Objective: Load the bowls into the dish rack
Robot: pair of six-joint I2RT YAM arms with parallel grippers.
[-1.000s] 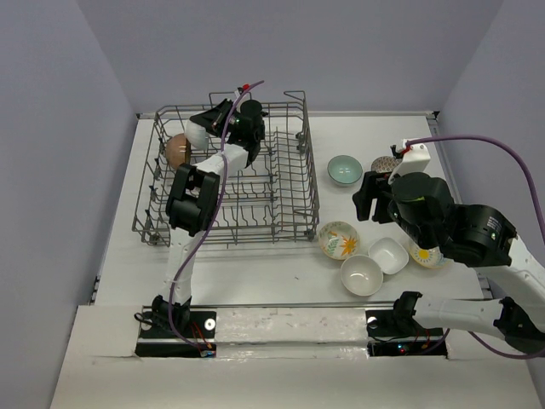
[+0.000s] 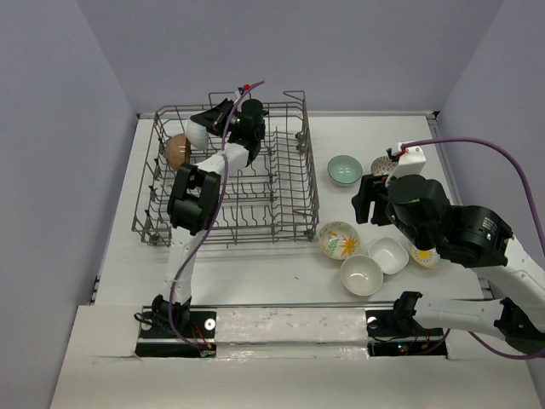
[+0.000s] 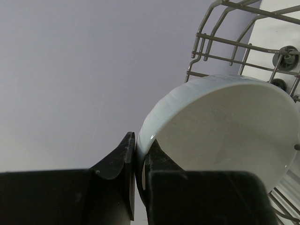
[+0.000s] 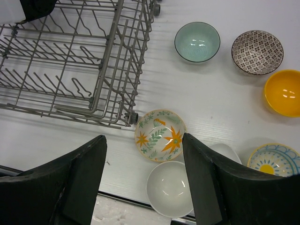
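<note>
A white bowl (image 3: 225, 126) is tilted on its side in the upper left of the dish rack (image 2: 289, 213), my left gripper shut on its rim. A brown bowl (image 2: 175, 152) stands in the rack beside it. My right gripper is open over the counter, right of the rack, nothing between its fingers. Below it lie a floral bowl (image 4: 159, 136), a white bowl (image 4: 168, 190), a green bowl (image 4: 197, 42), a patterned bowl (image 4: 257, 51), a yellow bowl (image 4: 283, 91), a square white bowl (image 2: 388, 256) and blue-rimmed dishes (image 4: 272, 159).
The rack's middle and front rows are empty. The counter (image 2: 255, 277) in front of the rack is clear. Grey walls close in the left, back and right sides.
My right gripper has shifted very slightly in the top view. The left arm and the bowl it holds look unchanged.
</note>
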